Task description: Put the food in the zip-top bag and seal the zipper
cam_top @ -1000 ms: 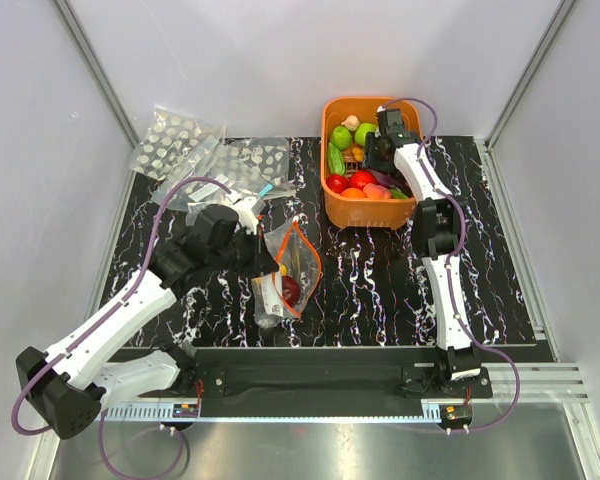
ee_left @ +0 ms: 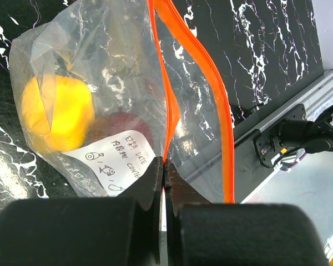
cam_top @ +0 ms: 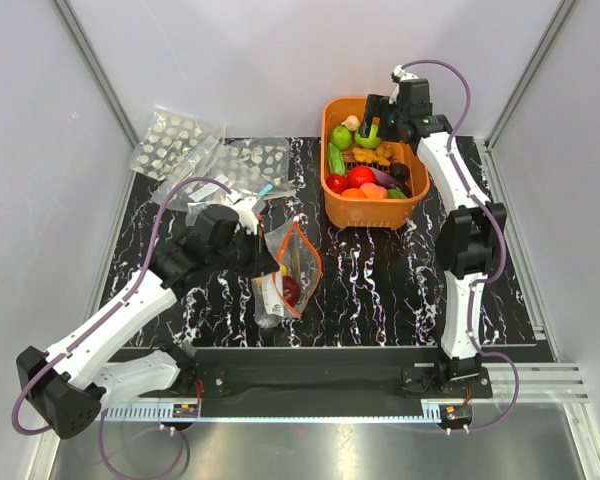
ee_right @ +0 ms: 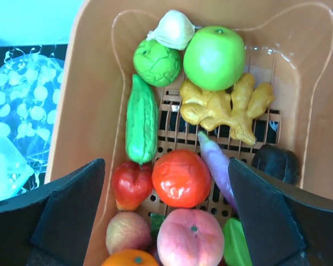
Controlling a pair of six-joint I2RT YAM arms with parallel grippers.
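The clear bag [ee_left: 116,50] with an orange zipper edge lies on the dark table, its mouth gaping. Inside it are a yellow food piece [ee_left: 58,113] and a dark red one [cam_top: 291,291], the red partly hidden by the white label in the left wrist view. My left gripper is shut on the bag's orange rim. Over the orange basket [cam_top: 370,212] hangs my right gripper, open and empty. Below it in the basket lie a red tomato [ee_right: 181,178], a peach [ee_right: 190,238], ginger [ee_right: 225,108], a green apple [ee_right: 214,58] and an eggplant [ee_right: 216,166].
Flat clear bags [cam_top: 250,165] with a white pattern lie at the back left. The basket also holds a garlic bulb [ee_right: 175,30], a green cucumber-like piece [ee_right: 141,119] and a dark item [ee_right: 275,164]. Bare table [cam_top: 380,290] lies in front of the basket.
My right gripper has risen and moved toward the back of the basket, uncovering the ginger and eggplant. The left arm and the bag stay where they were.
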